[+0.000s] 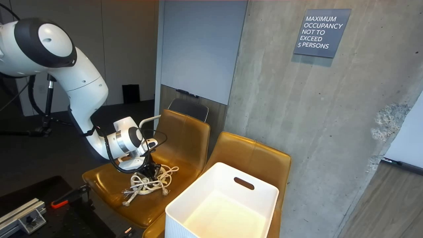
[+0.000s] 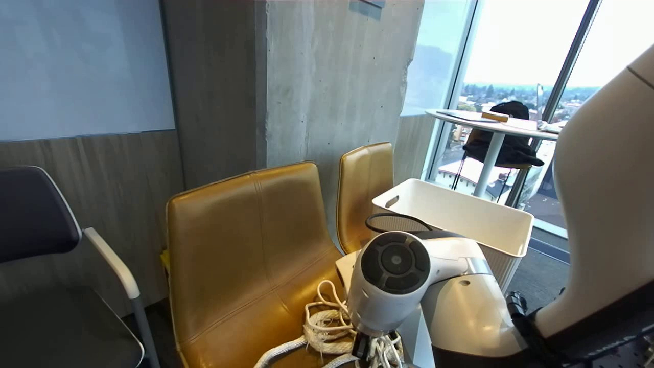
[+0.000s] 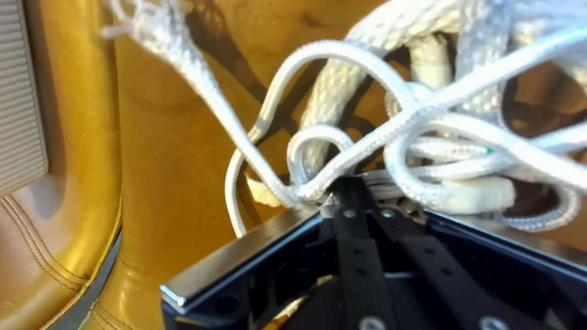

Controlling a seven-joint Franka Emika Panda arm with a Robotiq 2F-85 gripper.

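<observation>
A tangled heap of white rope (image 1: 148, 184), thick and thin strands together, lies on the seat of a tan chair (image 1: 185, 137). My gripper points down into the heap, its black fingers (image 3: 352, 200) close together and shut. In the wrist view thin cord (image 3: 379, 129) loops around and over the fingertips; whether a strand is pinched between them is hidden. One frayed end (image 3: 159, 30) stretches away across the leather. From the second exterior view, the wrist covers part of the rope (image 2: 325, 331).
An empty white bin (image 1: 228, 174) with handle cutouts stands right of the heap, against a second tan chair (image 1: 259, 152). A dark bench with a metal rail (image 1: 19, 216) is at the lower left. Seat leather in front of the rope is bare.
</observation>
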